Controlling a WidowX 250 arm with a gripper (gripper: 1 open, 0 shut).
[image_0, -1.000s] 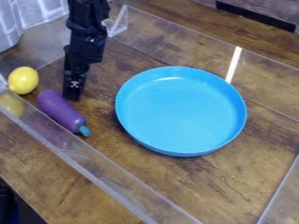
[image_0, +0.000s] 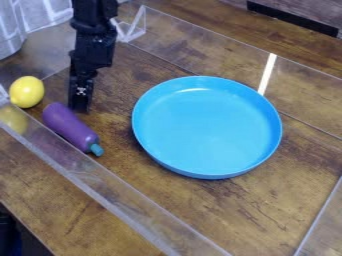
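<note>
My black gripper (image_0: 80, 92) reaches down from the top left, its tip low over the wooden table (image_0: 287, 225). Whether its fingers are apart is hard to make out against the dark wood. A purple eggplant (image_0: 68, 126) with a teal stem lies just below it. To its left is a yellow lemon (image_0: 26, 91). A large blue plate (image_0: 206, 125) sits to the right.
A clear plastic wall (image_0: 120, 212) runs diagonally along the lower left, and more clear plastic is at the top left. The table is bare behind and right of the plate.
My gripper and arm have shifted slightly to the left. The eggplant, lemon and plate stay in place.
</note>
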